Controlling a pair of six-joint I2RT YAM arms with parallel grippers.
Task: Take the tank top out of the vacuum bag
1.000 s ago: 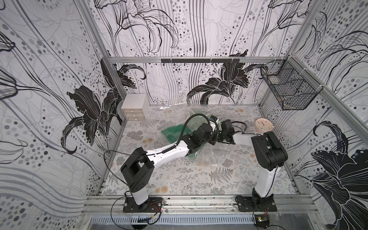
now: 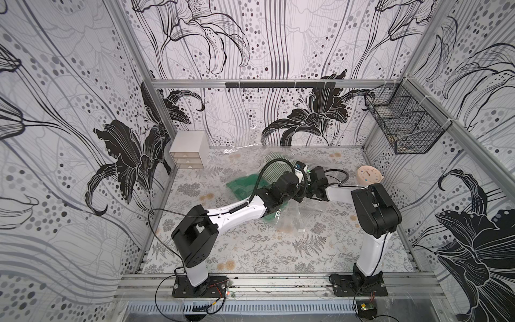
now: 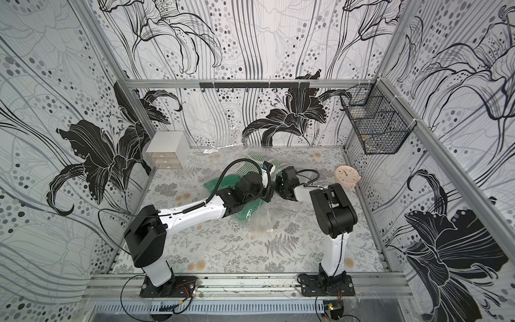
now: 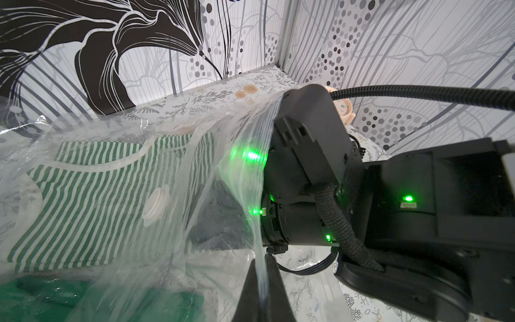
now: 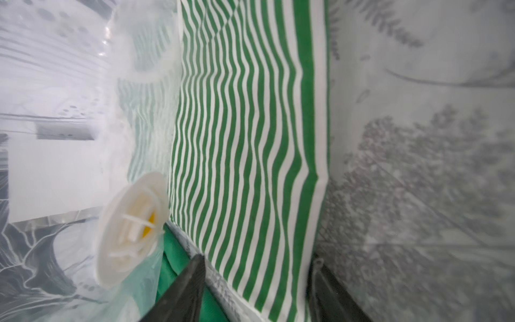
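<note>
A green-and-white striped tank top (image 4: 91,209) shows through the clear vacuum bag (image 4: 203,123), with green cloth (image 2: 241,185) beside it. My left gripper is shut on a gathered strip of the bag's plastic, which rises upward from its fingers. In the right wrist view my right gripper is open at the striped fabric, its fingertips either side of the fabric's near end. The bag's white round valve (image 5: 128,230) is to their left. Both wrists meet over the bag, hiding part of it in the top views.
A small white drawer unit (image 2: 187,147) stands at the back left. A pink clock (image 2: 369,176) is at the right. A black wire basket (image 2: 407,126) hangs on the right wall. The front of the table is mostly clear.
The left arm moved slightly.
</note>
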